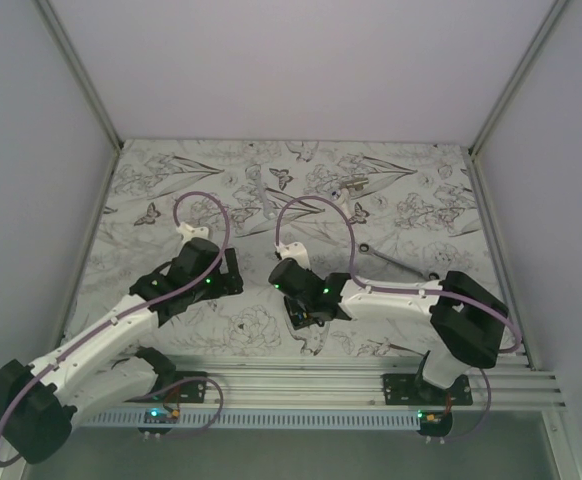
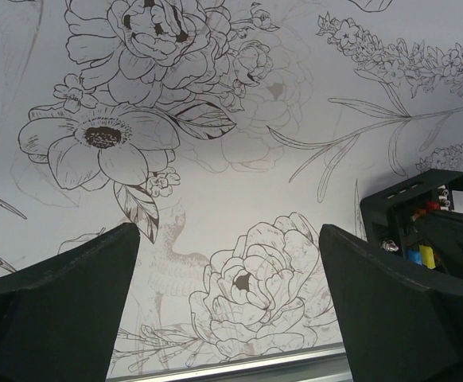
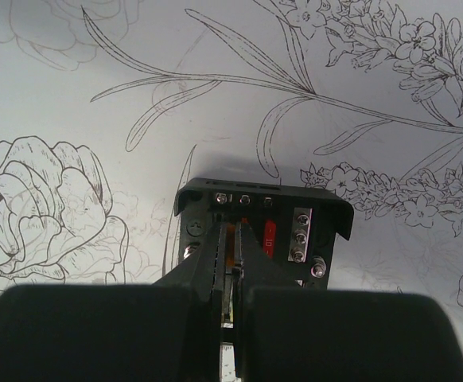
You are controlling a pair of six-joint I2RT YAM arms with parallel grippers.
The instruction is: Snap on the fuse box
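The black fuse box [image 3: 331, 215] lies on the patterned table, with a red fuse [image 3: 269, 239], screw terminals and coloured parts visible inside. In the top view it sits at front centre, partly under my right arm. My right gripper is shut over the middle of the box, hiding part of its inside; whether its fingertips touch it cannot be told. My left gripper stands open to the left of the box over bare table, nothing between its fingers. The box [image 2: 406, 195] shows at the right edge of the left wrist view.
A long metal tool [image 1: 396, 262] lies to the right, and small pale items [image 1: 351, 195] lie toward the back. The table's front rail runs below both arms. The back left of the table is mostly clear.
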